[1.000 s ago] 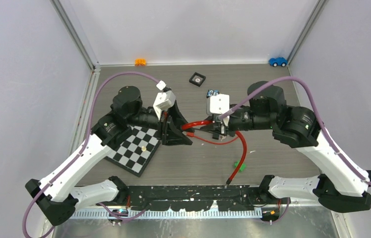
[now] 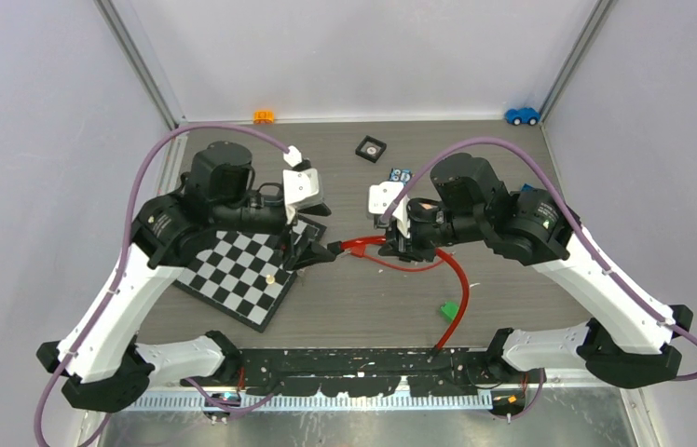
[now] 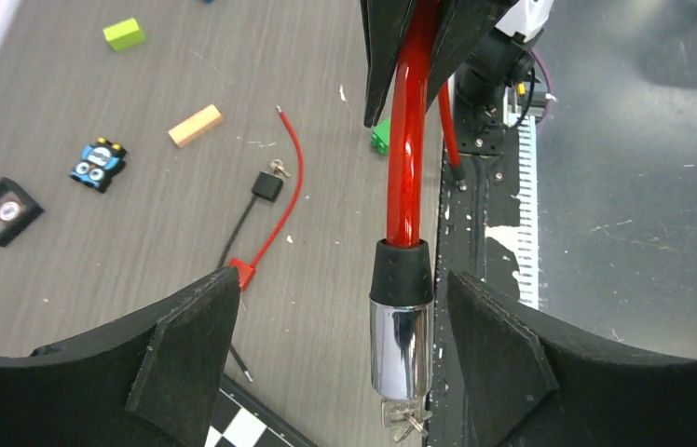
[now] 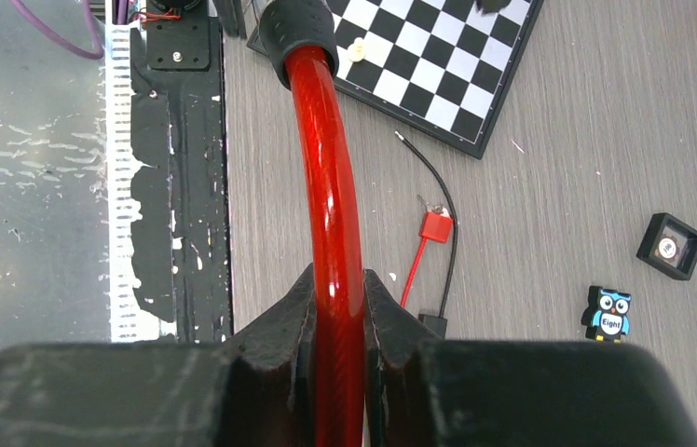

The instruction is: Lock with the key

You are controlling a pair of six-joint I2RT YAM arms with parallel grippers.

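Note:
My right gripper is shut on a thick red cable lock [image 4: 331, 177] some way behind its end. In the left wrist view the lock's black collar [image 3: 403, 275] and shiny metal barrel [image 3: 401, 349] point toward my left hand, with a small key [image 3: 405, 416] at the barrel's tip. Open and empty, my left gripper has one finger to each side of that end, apart from it. From above, the cable [image 2: 457, 279] curves down to the table's front edge; its key end is hard to make out there.
Below lie a thin red cable lock [image 3: 243, 272] and a black one [image 3: 267, 186] with keys. A chessboard [image 2: 242, 270] lies under the left arm. A wooden block [image 3: 195, 125], an owl toy [image 4: 608, 314], a black box [image 2: 371, 149] and a green piece [image 2: 448, 311] are scattered about.
My left gripper has drawn back to the left, exposing the lock's dark end. My right gripper has shifted slightly left, still gripping the cable.

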